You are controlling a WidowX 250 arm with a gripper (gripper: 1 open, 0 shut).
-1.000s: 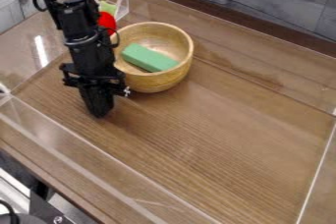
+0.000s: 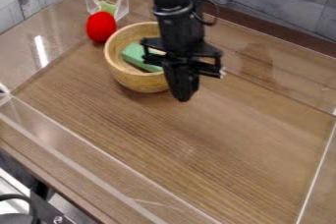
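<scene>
My black arm reaches in from the top centre, and its gripper (image 2: 182,84) is low over the right side of a yellow bowl (image 2: 125,71), partly hiding it. A green block (image 2: 140,57) lies in the bowl, just left of the gripper. The gripper looks shut, and I see nothing held in it, though its tips are small and dark.
A red ball lies at the back left, behind the bowl. The wooden table (image 2: 210,159) is clear across the front and right. Dark cables show at the bottom left corner.
The arm has moved right, from the left of the bowl to over its right side.
</scene>
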